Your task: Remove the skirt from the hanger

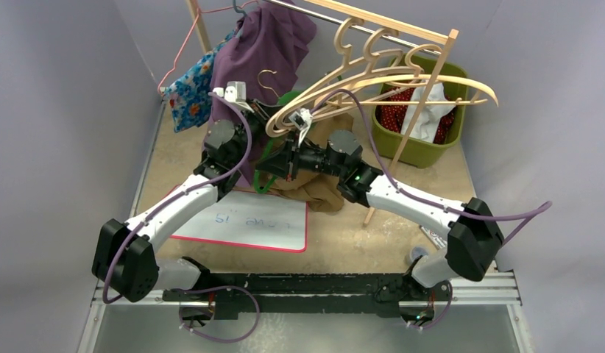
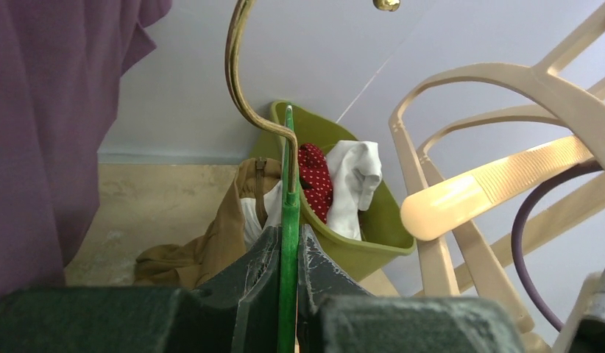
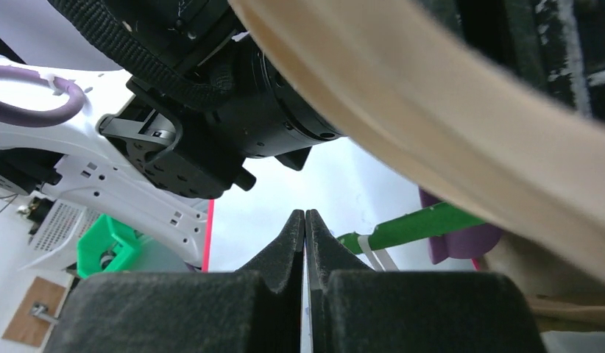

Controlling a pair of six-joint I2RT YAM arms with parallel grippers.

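My left gripper is shut on the green hanger, whose brass hook rises above the fingers. The right gripper is shut with nothing between its fingers. Just to the right of its tips in the right wrist view lie the hanger's green arm and the skirt's white ribbon loop, outside the fingers. The brown skirt hangs low behind both grippers in the top view. Its zipper and white lining show in the left wrist view. Where the skirt meets the hanger is hidden.
Pale wooden hangers crowd close above and beside the right gripper. Purple cloth hangs left of the left gripper. An olive bin with clothes stands back right. A whiteboard lies in front.
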